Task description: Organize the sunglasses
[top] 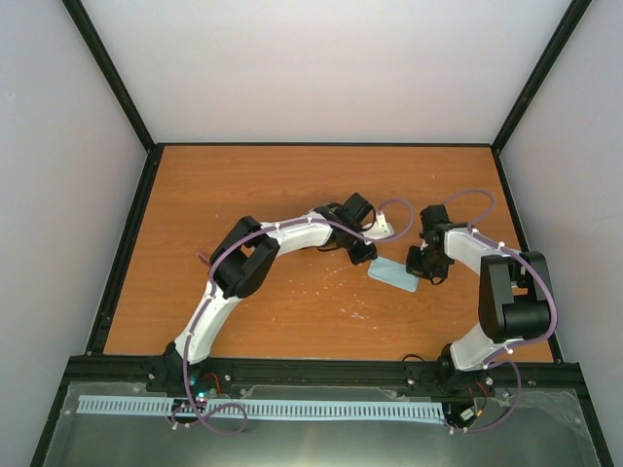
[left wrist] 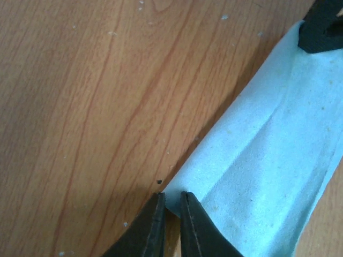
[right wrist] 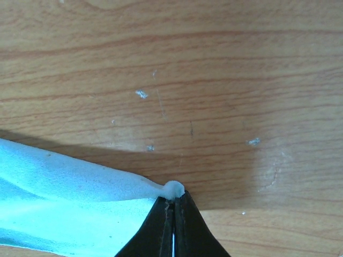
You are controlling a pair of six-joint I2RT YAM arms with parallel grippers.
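Observation:
A light blue cloth [top: 391, 274] lies on the wooden table between the two grippers, its surface creased in the left wrist view [left wrist: 257, 160]. My left gripper is at one corner of the cloth, its fingertips close together around the edge; whether they grip it is hard to tell. My right gripper is shut on a pinched bit of the cloth's other end, which bunches up at the fingertips. No sunglasses can be made out; the arms hide part of the table.
The bare tabletop [top: 224, 185] is clear at the back and in front of the cloth, but at the left a small reddish thing shows beside my left arm's elbow. Dark frame edges and pale walls border the workspace.

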